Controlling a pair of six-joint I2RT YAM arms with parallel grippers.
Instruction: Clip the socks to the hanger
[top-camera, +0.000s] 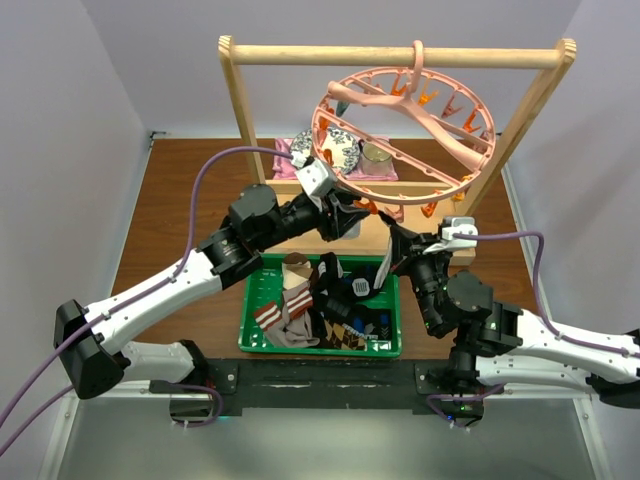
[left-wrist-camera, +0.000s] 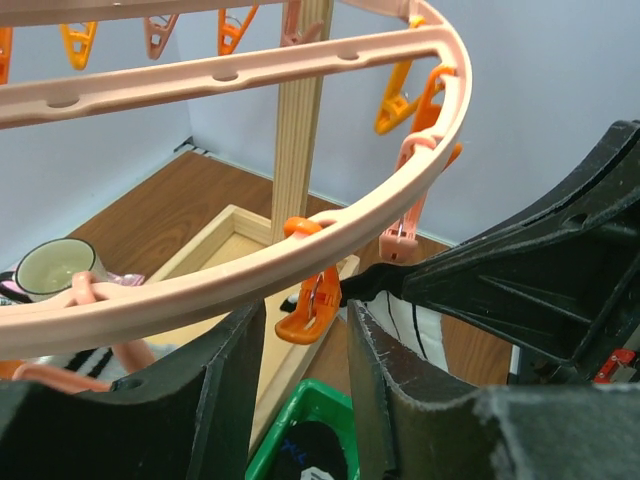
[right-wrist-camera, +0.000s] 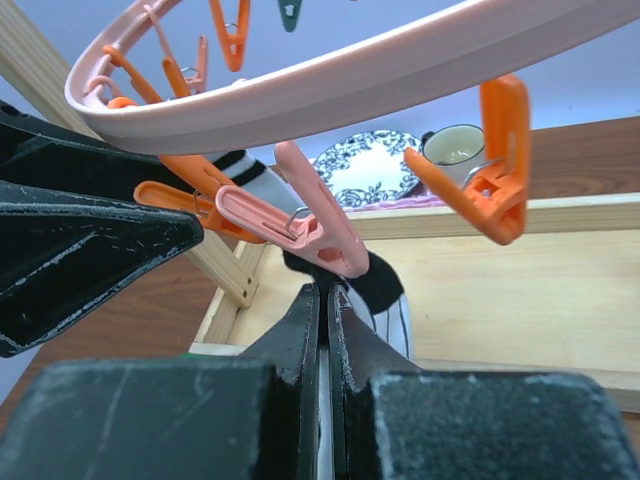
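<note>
The pink round hanger (top-camera: 450, 170) hangs from the wooden bar, orange and pink clips along its rim. My left gripper is part open at an orange clip (left-wrist-camera: 310, 310), the clip's lower end between its fingertips. My right gripper is shut at the top of a black-and-white sock (right-wrist-camera: 390, 320), beside the left gripper and just under a pink clip (right-wrist-camera: 320, 235). The sock hangs down behind the right gripper's fingers.
A green tray (top-camera: 250, 320) of socks sits below. The wooden stand (top-camera: 238, 100) surrounds the hanger. A plate (right-wrist-camera: 360, 165) and mug (right-wrist-camera: 455, 145) lie behind on a pink cloth.
</note>
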